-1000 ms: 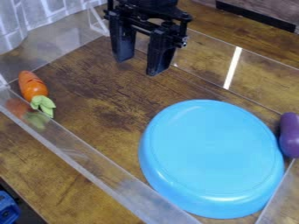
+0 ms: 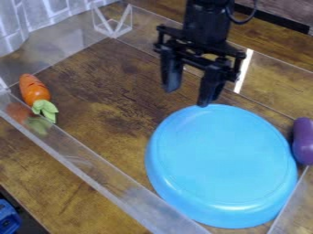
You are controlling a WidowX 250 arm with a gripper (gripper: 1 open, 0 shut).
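The black robot gripper hangs from the top centre over the wooden surface, just behind the far edge of a large blue plate. Its fingers point downward; whether anything is between them is hard to tell. An orange toy carrot with a pale green top lies at the left.
A purple object lies at the right edge, and a blue one is partly visible at the lower left. Clear plastic walls border the area. The wooden floor left of the plate is otherwise bare.
The gripper has moved to the right and is now close behind the blue plate. The plate and carrot have not visibly moved.
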